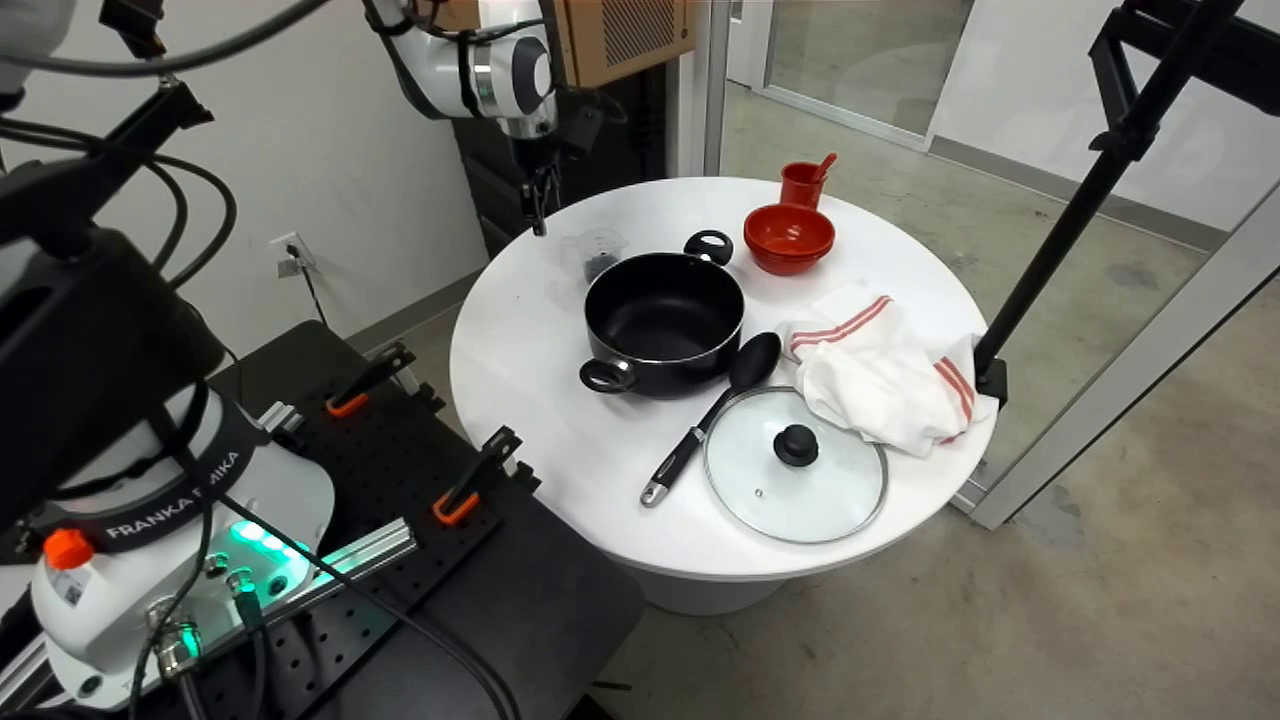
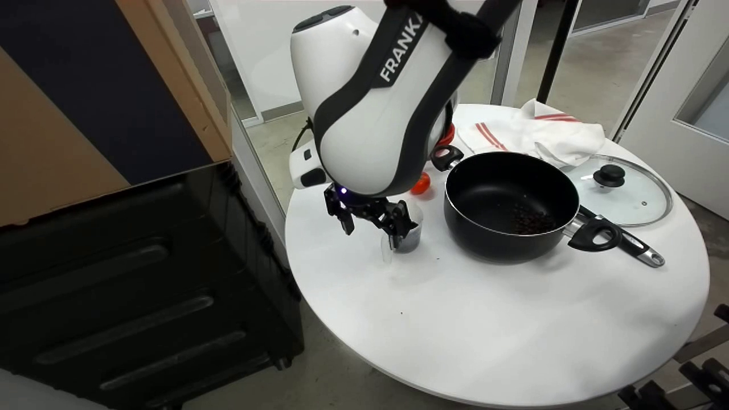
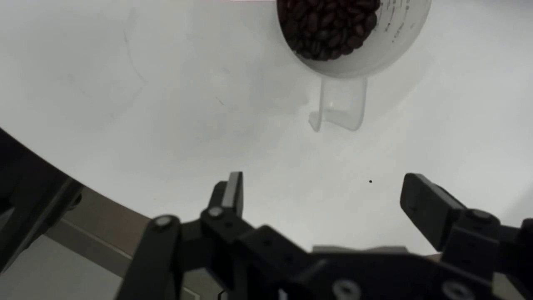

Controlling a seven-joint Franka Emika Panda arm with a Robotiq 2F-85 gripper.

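A clear measuring cup stands upright on the white table, with dark coffee beans heaped to one side inside. Its handle points toward my gripper, which is open with only bare tabletop showing between its fingers. In exterior view 1 the gripper hangs apart from the cup, over the table's left-back edge. Close to the cup is a black pot; a small pile of beans lies on its bottom.
Red bowls and a red cup stand behind the pot. A black spoon, a glass lid and a white towel lie to its right. In exterior view 2 the table's near part is clear.
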